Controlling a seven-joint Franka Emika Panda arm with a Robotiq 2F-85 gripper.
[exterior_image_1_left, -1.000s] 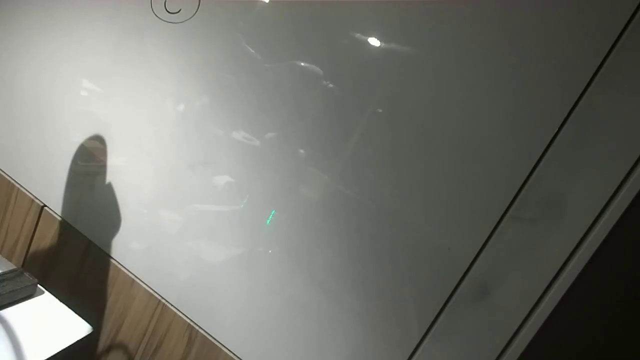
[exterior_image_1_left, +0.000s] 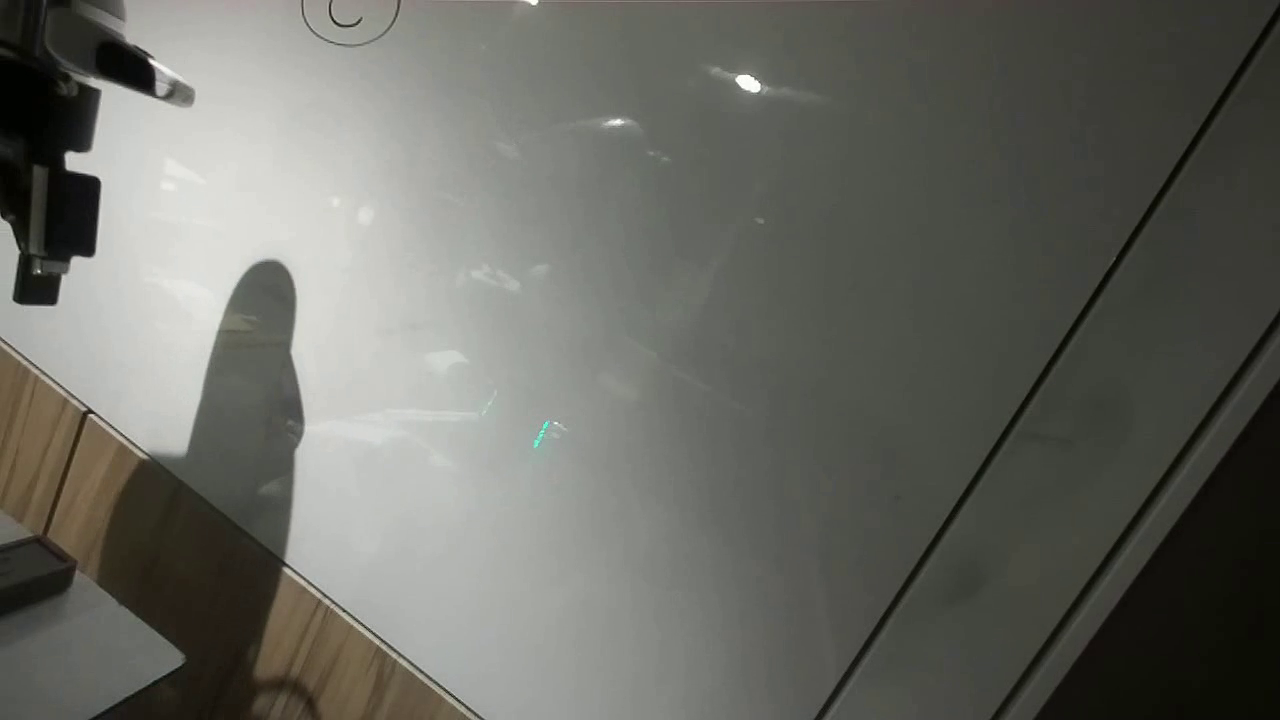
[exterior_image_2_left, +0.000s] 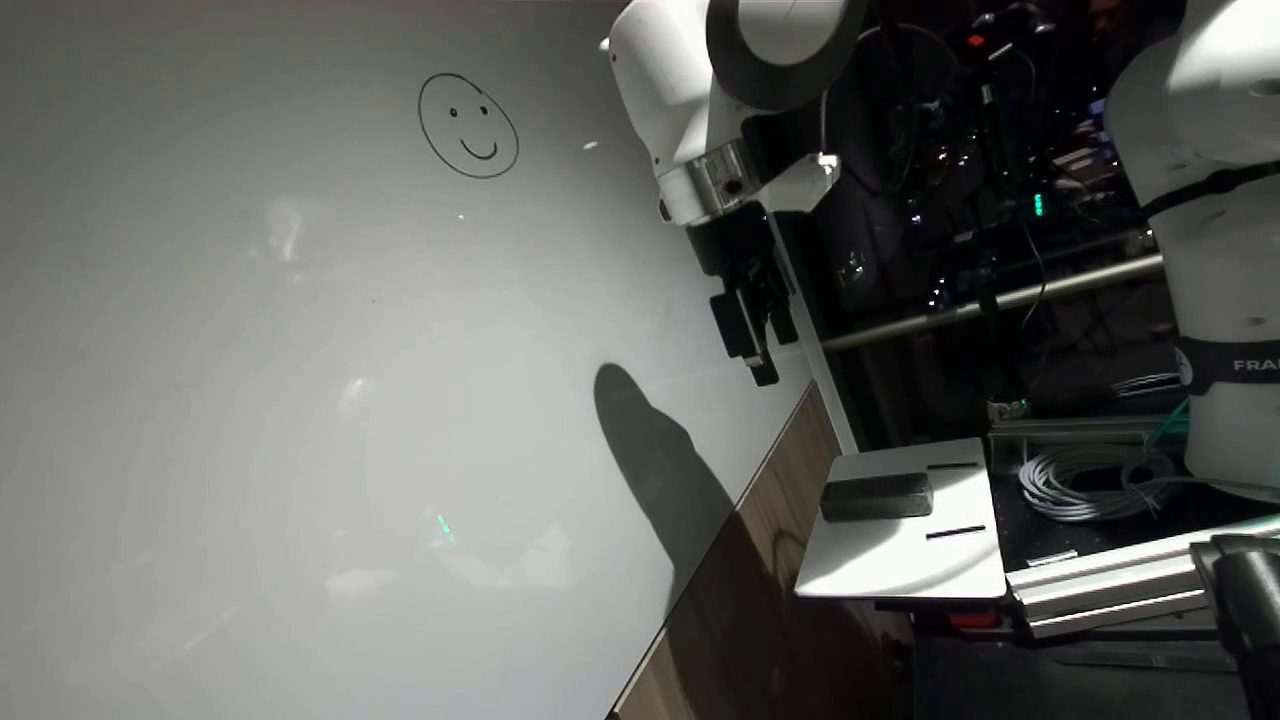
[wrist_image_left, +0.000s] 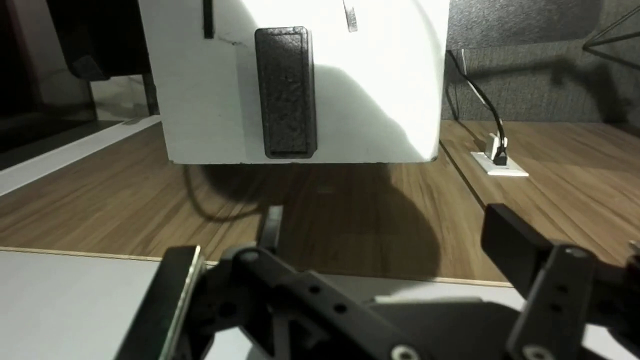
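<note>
A dark block, looking like an eraser (wrist_image_left: 286, 90), lies on a white shelf (wrist_image_left: 198, 114) beyond my fingers in the wrist view. My gripper is open and empty, its two fingers wide apart. In exterior view 2 the gripper (exterior_image_2_left: 768, 354) hangs above and to the left of the shelf, clear of the block. The whiteboard (exterior_image_2_left: 240, 420) carries a drawn smiley face (exterior_image_2_left: 468, 126) near its top; only the lower part of that drawing (exterior_image_1_left: 348, 36) shows in exterior view 1. The gripper enters that view at its upper left.
Wood panelling (wrist_image_left: 480, 198) borders the whiteboard below, with a socket and plugged cable (wrist_image_left: 501, 159) on it. Thin dark strips (exterior_image_2_left: 956, 532) mark the shelf. Coiled cable (exterior_image_2_left: 1086, 480) and the base of my own white arm (exterior_image_2_left: 1236, 276) stand at the right.
The gripper has come into exterior view 1 at the upper left. Its shadow has shifted right across the whiteboard, and the shelf corner has become shaded. The drawing and block look unmoved.
</note>
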